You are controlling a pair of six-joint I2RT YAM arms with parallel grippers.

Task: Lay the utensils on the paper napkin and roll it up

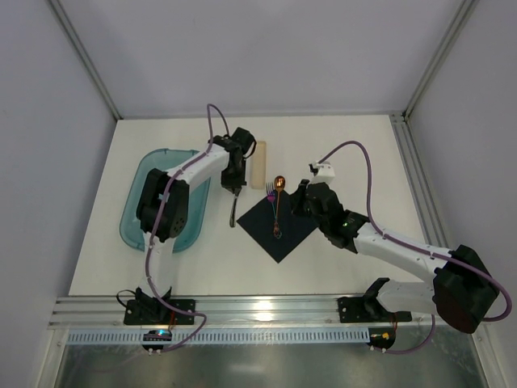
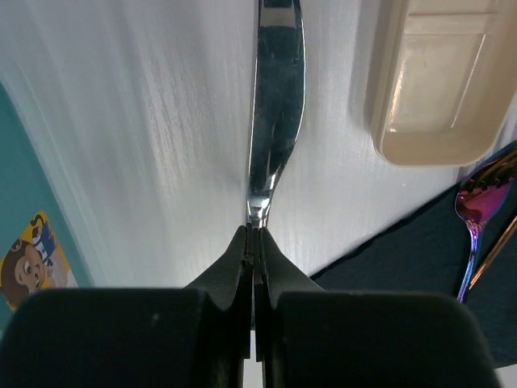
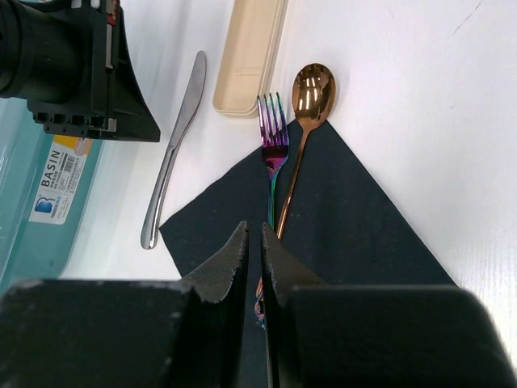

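The silver table knife [image 3: 191,93] lies on the white table left of the dark napkin [image 3: 363,234]. My left gripper is shut with nothing between its fingers; the knife [image 2: 279,89] is outside them, its handle partly hidden behind them in the left wrist view. From the right wrist view, the left gripper appears left of the knife. A rainbow fork [image 3: 274,139] and copper spoon [image 3: 313,93] rest side by side, mostly on the napkin, heads past its edge. Over the napkin, my right gripper is slightly open and empty, partly hiding the handle ends in its view.
A teal basin [image 1: 133,206] stands at the left, under the left arm. Behind the napkin, a beige tray [image 1: 258,166] lies close to the knife and left gripper. Bare table surrounds the napkin in front and on the right.
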